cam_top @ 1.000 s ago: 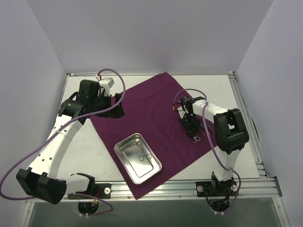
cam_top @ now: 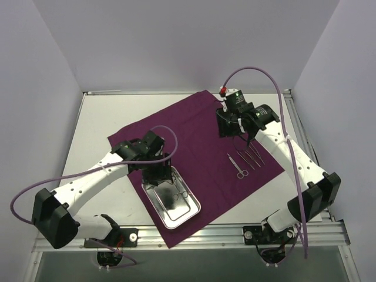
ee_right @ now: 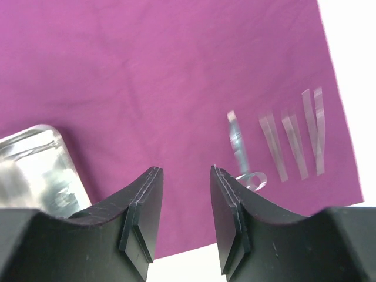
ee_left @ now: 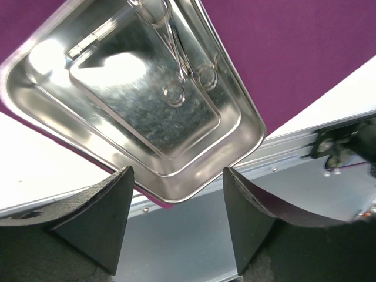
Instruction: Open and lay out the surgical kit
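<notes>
A shallow steel tray (cam_top: 182, 218) lies on the purple cloth (cam_top: 200, 158), holding ring-handled scissor-like tools (ee_left: 176, 59). My left gripper hovers over the tray's upper end, its fingers apart and nothing between them. Laid on the cloth's right side are a pair of scissors (cam_top: 238, 167) and several slim instruments (cam_top: 256, 154), roughly side by side. Above the cloth near its back right, clear of these tools, hangs my right gripper. Its fingers are parted and empty.
The cloth's middle is bare between the tray and the laid-out tools. White table (cam_top: 94, 117) shows around the cloth, with metal rails (cam_top: 205, 235) along the front edge. Purple cables (cam_top: 276, 88) loop from both arms.
My left arm has swung down and right from the back left to over the tray. My right gripper has risen and moved back, away from the scissors, which stay on the cloth.
</notes>
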